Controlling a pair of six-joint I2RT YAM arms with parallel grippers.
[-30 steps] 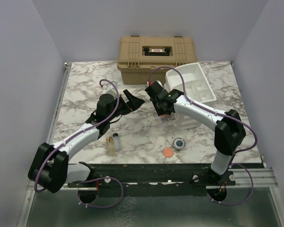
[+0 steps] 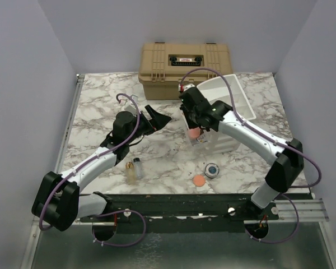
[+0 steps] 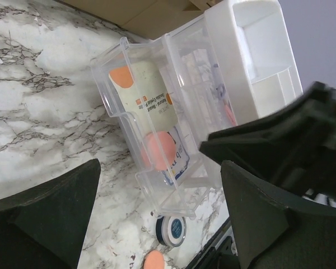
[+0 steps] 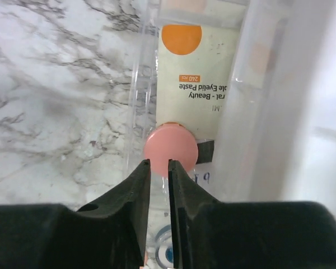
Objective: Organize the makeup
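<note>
A clear organizer (image 3: 131,131) with beige eyelid-paste packaging (image 4: 193,89) and a pink round piece (image 4: 171,147) sits right of center, against a white compartment box (image 2: 238,98). My right gripper is over it, just by the pink piece, its fingers slightly apart; nothing clearly shows between them. My left gripper (image 2: 159,117) stands open left of the organizer, its fingers wide apart in its wrist view. A round silver-rimmed pot (image 2: 211,170), a peach disc (image 2: 199,180) and two small tubes (image 2: 137,168) lie on the marble table toward the front.
A tan case (image 2: 185,59) stands along the back wall. The table (image 2: 95,106) is bare at back left and around the front center, apart from the small items.
My right gripper has risen over the organizer. The left arm is still.
</note>
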